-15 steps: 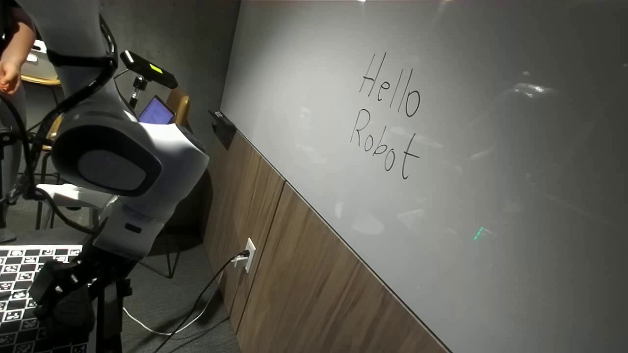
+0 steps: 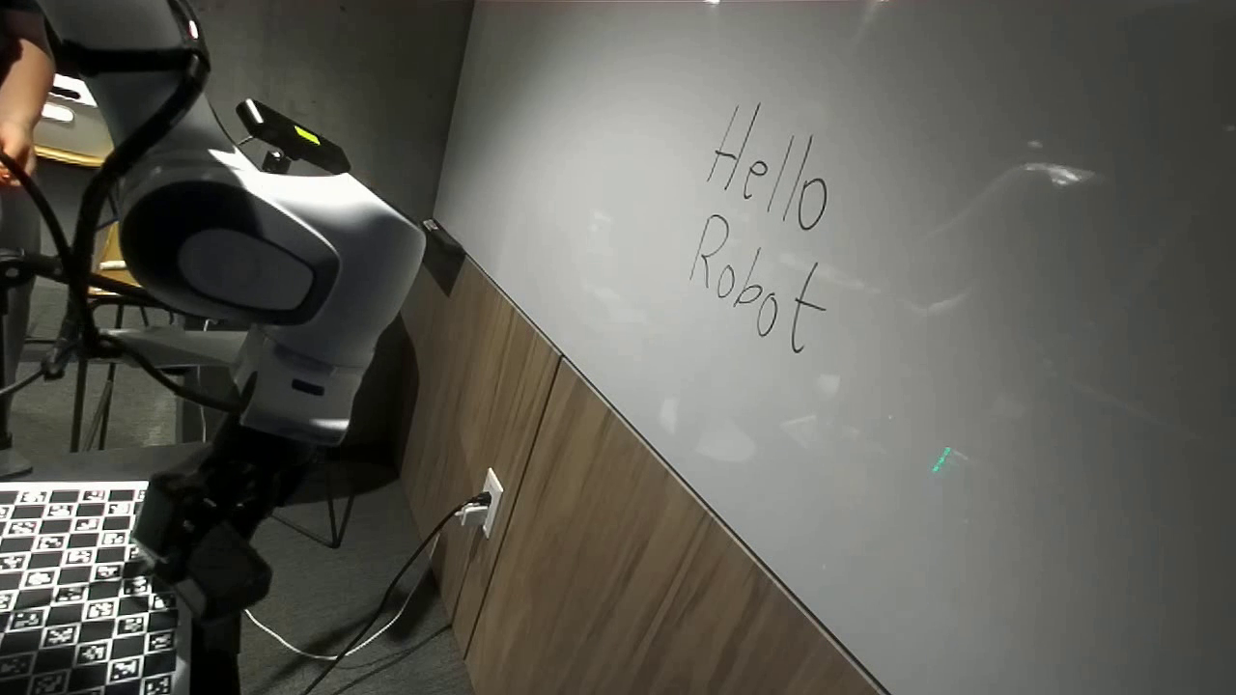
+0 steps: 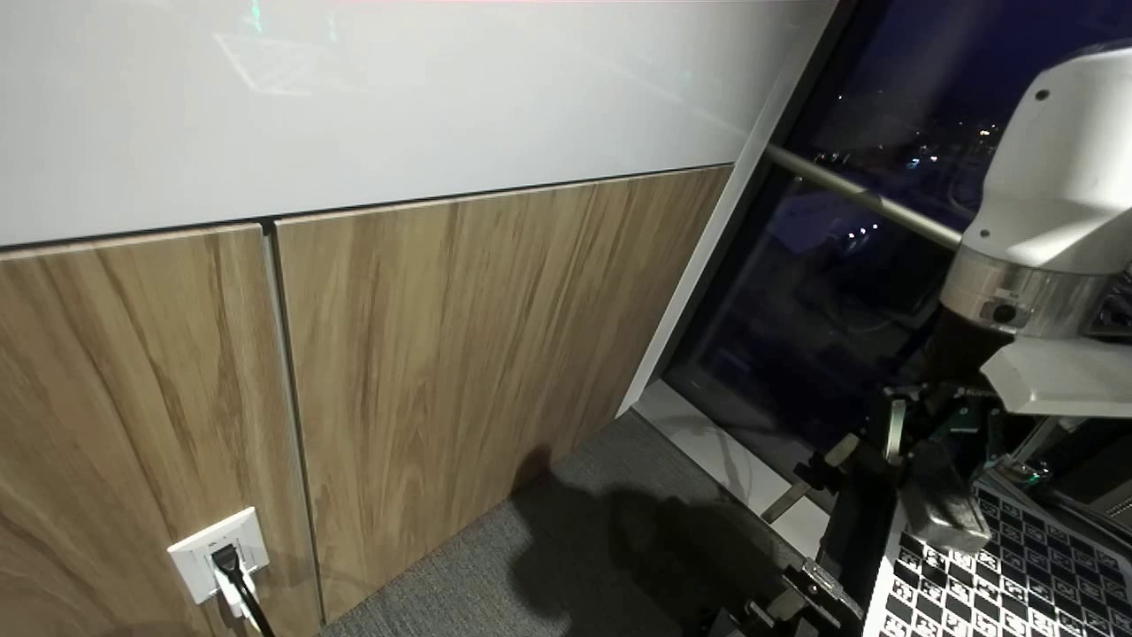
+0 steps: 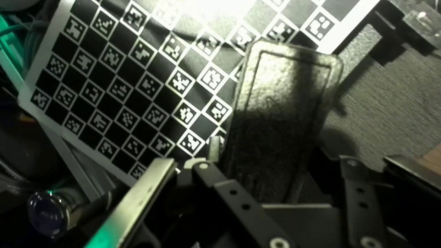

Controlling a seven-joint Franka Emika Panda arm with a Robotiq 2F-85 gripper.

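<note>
A dark, felt-faced eraser (image 4: 281, 124) is held between the fingers of my gripper, which is shut on it. The eraser's long end sticks out past the fingers in the wrist view. In exterior view 2 the same block (image 3: 944, 504) hangs over the edge of a checkered marker board. On the whiteboard (image 2: 985, 266), black handwriting (image 2: 765, 226) reads "Hello Robot", well to the right of the gripper and above it in exterior view 1. No contact exists between eraser and whiteboard.
Below the gripper lies the checkered board (image 4: 140, 82). Wood panelling (image 3: 499, 329) runs under the whiteboard, with a plugged-in outlet (image 2: 492, 502) and cables. A black holder (image 2: 440, 239) is fixed at the whiteboard's left edge. Someone's arm (image 2: 23, 98) shows at far left.
My arm has risen, and the gripper has swung right, towards the edge of the checkered board, with the eraser in it. The arm now hides the laptop behind it. The writing looks the same.
</note>
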